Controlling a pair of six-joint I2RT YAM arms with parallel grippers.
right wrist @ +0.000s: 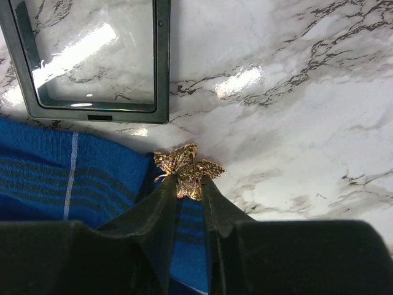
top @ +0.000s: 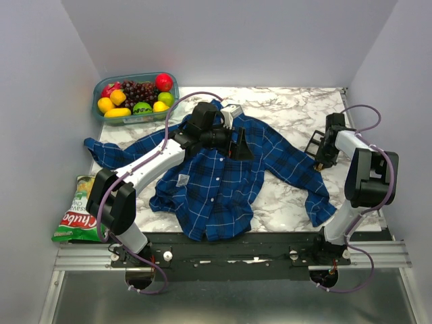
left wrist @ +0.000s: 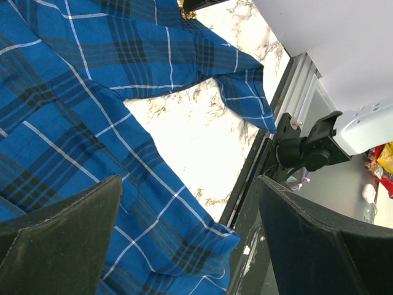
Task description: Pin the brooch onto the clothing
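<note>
The gold, flower-like brooch (right wrist: 183,165) lies at the sleeve's edge, partly over the cloth and partly over the marble. My right gripper is down at it, its fingertips close together with a narrow gap and meeting the brooch's near side. Whether they grip it cannot be made out. The blue plaid shirt (top: 209,185) is spread across the table, its right sleeve (top: 287,162) reaching toward the brooch. Over the shirt's upper chest, my left gripper stands open and empty, its fingers wide apart.
A dark-framed clear case (right wrist: 161,67) lies just beyond the brooch. At the back left sits a fruit basket (top: 128,120), and a chips bag (top: 74,212) rests at the left edge. Bare marble (top: 287,206) shows between the shirt body and sleeve.
</note>
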